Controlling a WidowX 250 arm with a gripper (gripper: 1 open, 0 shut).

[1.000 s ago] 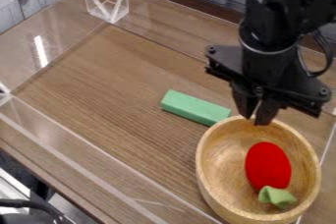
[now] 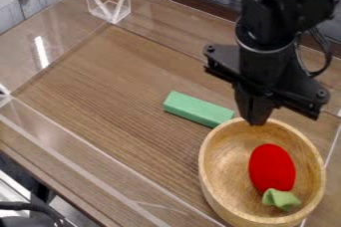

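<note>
My gripper (image 2: 256,112) hangs at the upper right, just over the back rim of a light wooden bowl (image 2: 217,169). It looks shut, with nothing visible between its fingers; the tips are dark and partly hard to make out. In the bowl lies a red oval object (image 2: 270,164) with a pale green piece (image 2: 281,199) at its lower end. A green bar (image 2: 197,110) lies flat on the table just left of the gripper and behind the bowl.
The wooden table (image 2: 94,102) is mostly clear on the left. A clear wire-like or plastic holder (image 2: 110,7) sits at the back left edge. Dark cables lie at the bottom left.
My gripper has risen slightly and shifted a little to the left. The bowl, its contents and the green bar have not moved.
</note>
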